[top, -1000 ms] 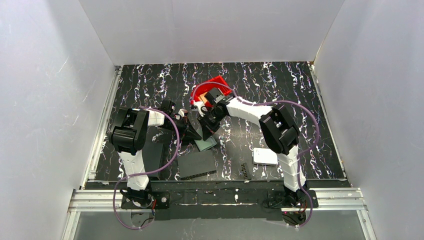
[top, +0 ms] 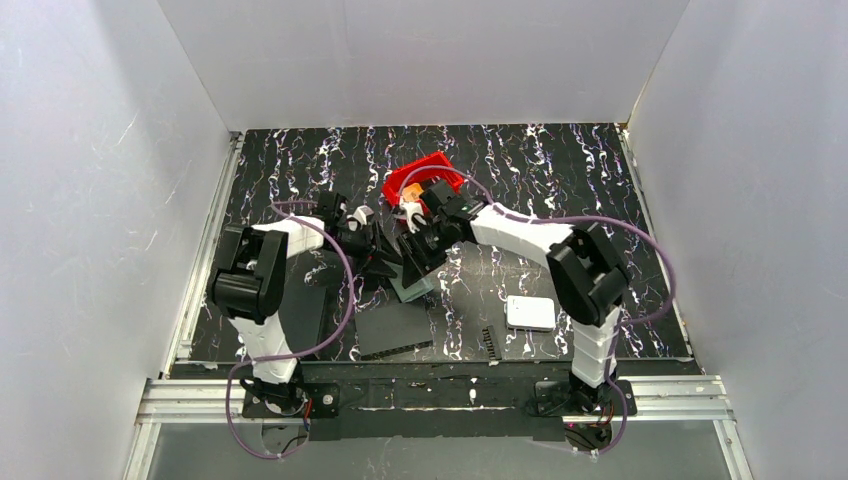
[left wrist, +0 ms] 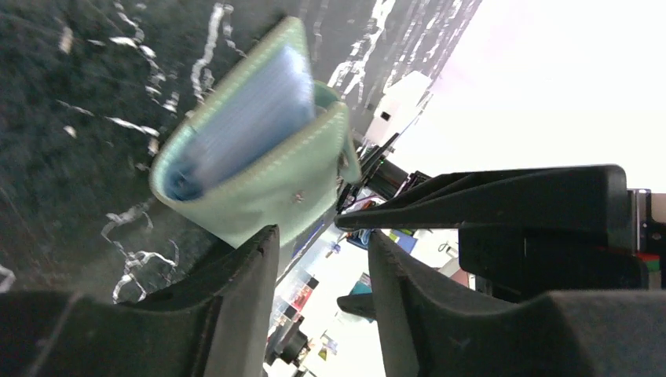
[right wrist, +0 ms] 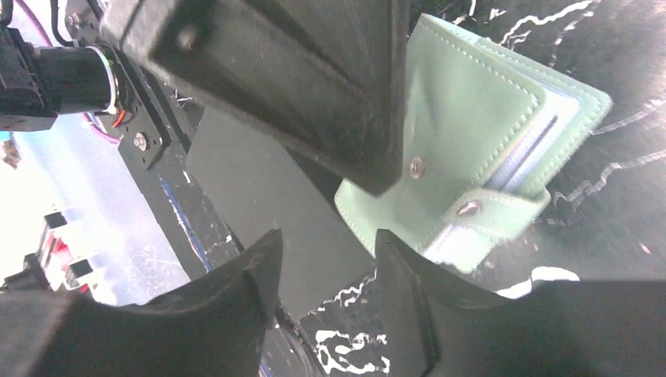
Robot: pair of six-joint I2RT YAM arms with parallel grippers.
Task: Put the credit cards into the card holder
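The pale green card holder (top: 412, 285) lies on the dark marbled table below both grippers. Its flaps stand partly apart in the left wrist view, with a bluish inner layer (left wrist: 255, 118) showing. Pale layers (right wrist: 542, 145) are visible between its covers in the right wrist view; I cannot tell whether they are cards. My left gripper is open beside the holder's lower edge. My right gripper is also open, its fingertips close to the holder's corner, nothing gripped. No separate credit card can be made out clearly.
Behind the grippers stands a red basket (top: 440, 160) with an orange item (top: 413, 192) inside. A dark flat pad (top: 393, 327) lies in front of the holder. At right are a white box (top: 530, 313) and a small dark strip (top: 491, 342). The two grippers are very close together.
The right arm's elbow has shifted right, and the left arm has drawn slightly left. Both grippers' fingers look farther apart. The holder stays in about the same place.
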